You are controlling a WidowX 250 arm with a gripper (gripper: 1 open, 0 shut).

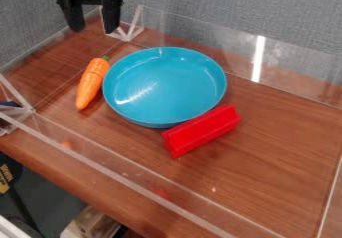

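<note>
My black gripper (92,18) hangs at the top left above the back of the table, its two fingers spread apart with nothing seen between them. Below it an orange toy carrot (92,81) with a green top lies upright along the left of a blue round pan or bowl (164,82). A red block (201,130) lies at the bowl's lower right, close to its rim.
The wooden table (254,182) is bordered by clear low walls, with grey padded panels behind. Its right part and front are bare. Some small objects sit at the left edge, partly out of view.
</note>
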